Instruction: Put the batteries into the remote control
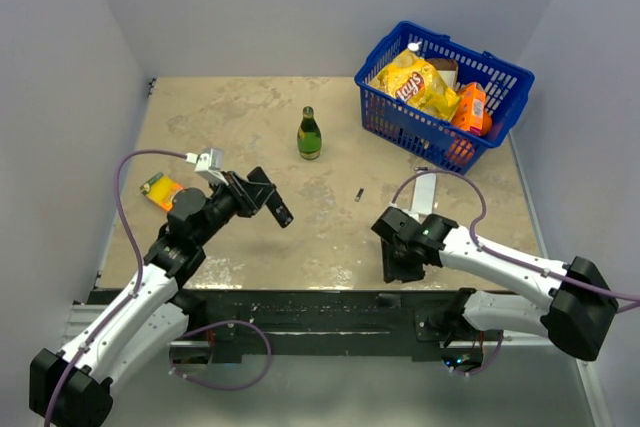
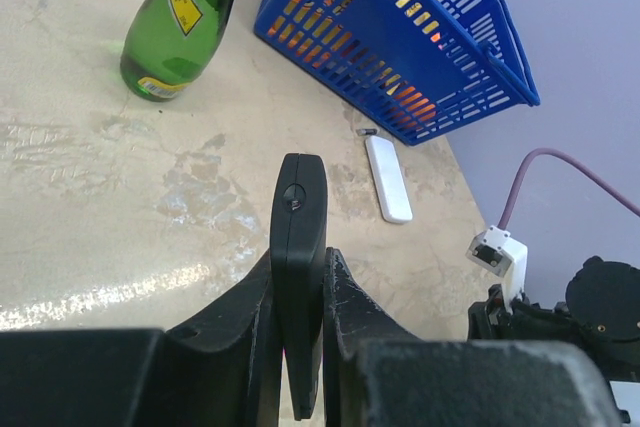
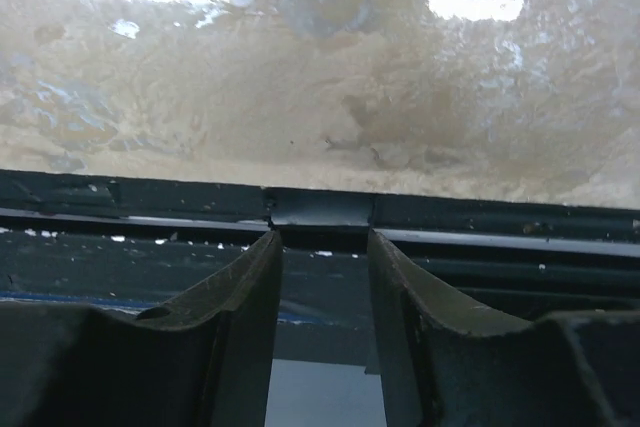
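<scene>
A black remote control (image 1: 271, 198) is held above the table by my left gripper (image 1: 255, 197), which is shut on it; in the left wrist view the remote (image 2: 298, 227) stands edge-on between the fingers. My right gripper is part open with nothing between its fingers, low over the table's front edge at right of centre. A small dark object, possibly a battery (image 1: 359, 194), lies on the table. A white flat object (image 1: 424, 192) lies right of it, with a small thing at its far end.
A blue basket (image 1: 445, 127) with snacks stands at the back right. A green bottle (image 1: 309, 137) stands at the back centre. A yellow-orange pack (image 1: 162, 191) lies at the left, partly behind my left arm. The table's front edge (image 3: 150, 182) is under my right gripper.
</scene>
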